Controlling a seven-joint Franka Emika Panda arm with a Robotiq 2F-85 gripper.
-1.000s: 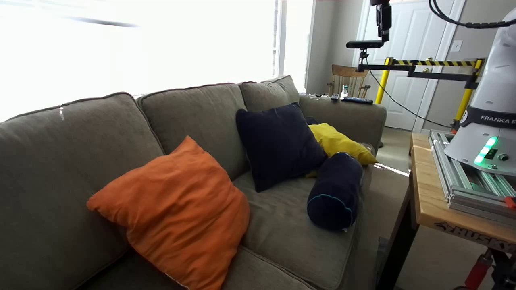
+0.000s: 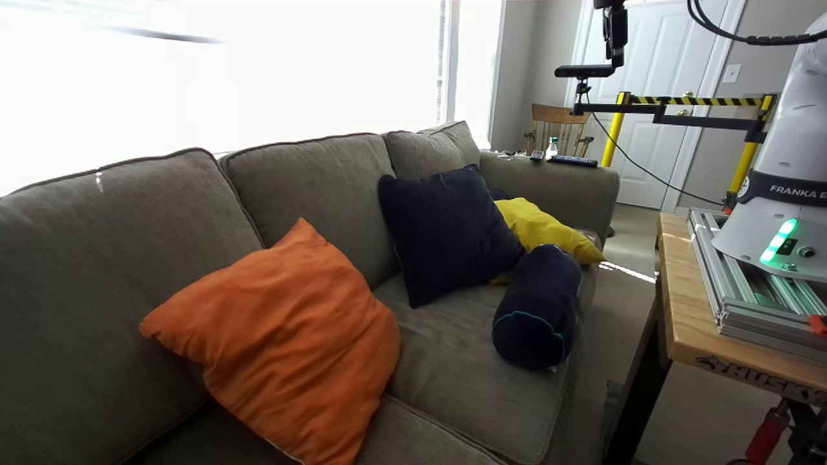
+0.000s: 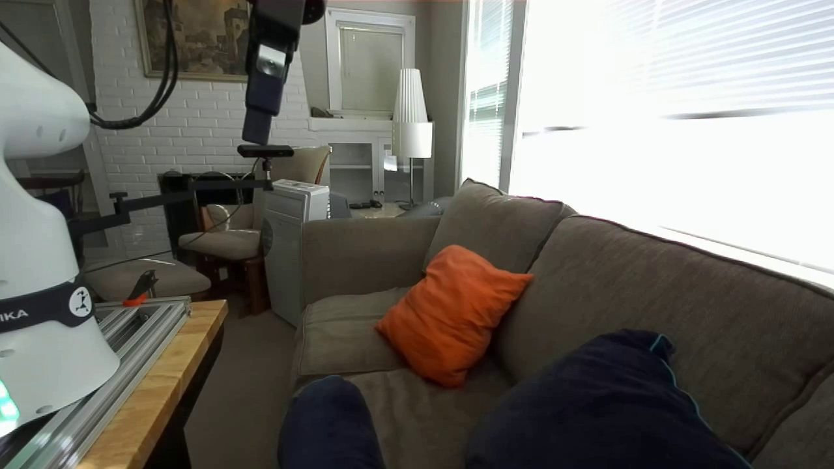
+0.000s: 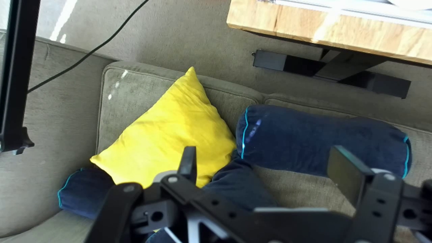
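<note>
In the wrist view my gripper is open above the sofa, its two fingers wide apart and nothing held between them. Below it lie a navy bolster with teal piping, a yellow pillow and a partly covered navy square pillow. Another navy piece pokes out at the left by the sofa arm. Exterior view 1 has the orange pillow leaning on the backrest nearest the camera. From the opposite side, exterior view 2 has that orange pillow beyond the navy ones.
A grey sofa runs along a bright window. Across a narrow floor gap stands the wooden workbench carrying the arm's base. A camera on a black boom and its thin cable hang over the sofa's far end.
</note>
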